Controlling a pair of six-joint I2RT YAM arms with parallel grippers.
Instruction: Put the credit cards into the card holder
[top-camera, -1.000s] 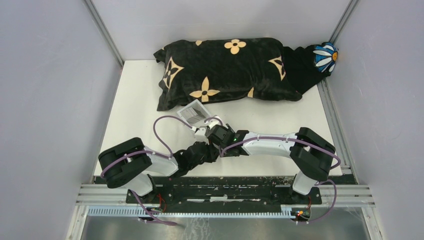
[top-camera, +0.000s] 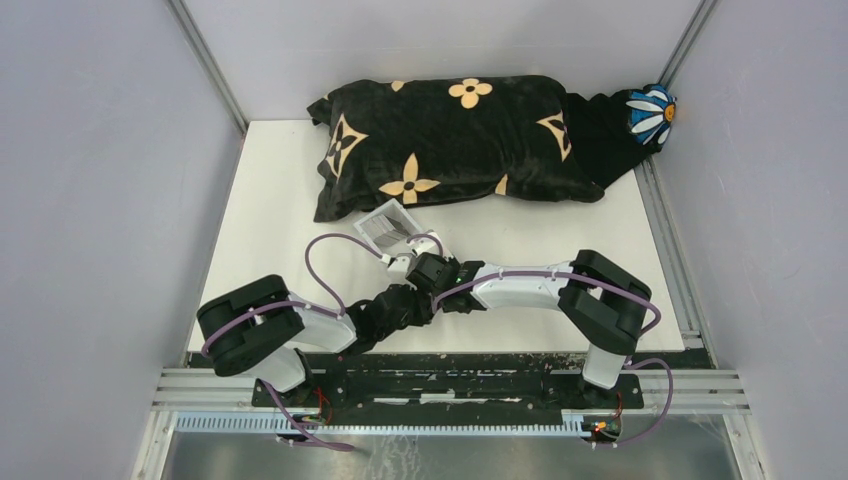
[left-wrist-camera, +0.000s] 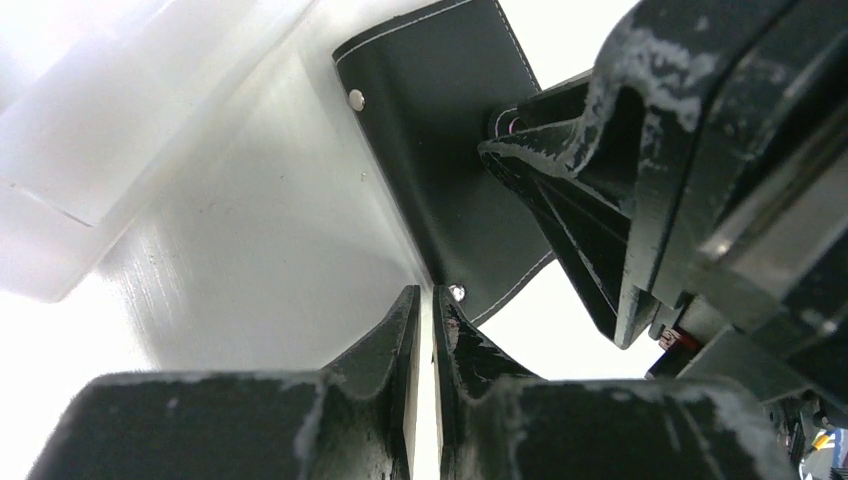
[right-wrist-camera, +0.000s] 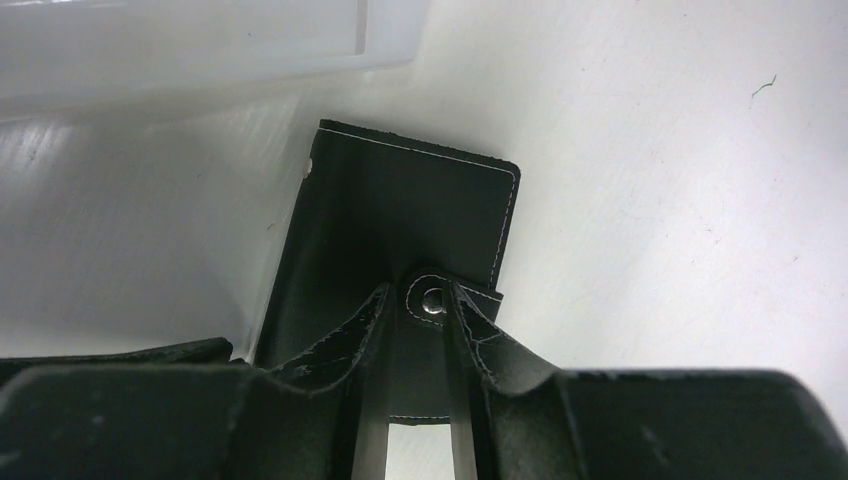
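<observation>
The black card holder (right-wrist-camera: 400, 200) lies flat on the table, its strap snap (right-wrist-camera: 433, 301) fastened over the right edge. In the top view the arms hide it. My right gripper is over the strap, fingers a small way apart on either side of the snap. My left gripper stands at the holder's left lower corner, beside a small metal stud (left-wrist-camera: 457, 292). A narrow gap shows between its fingers; whether the holder's edge is inside is hard to see. No credit card can be made out in these views.
A shallow translucent tray (top-camera: 364, 233) stands just beyond the grippers, close to the holder. Both gripper ends are crowded together over the holder. A dark patterned cushion (top-camera: 440, 130) fills the back; the table's right side (top-camera: 620, 235) is clear.
My right arm has shifted slightly left, its elbow drawing inward. The left arm barely moves. Tray and cushion stay where they were.
</observation>
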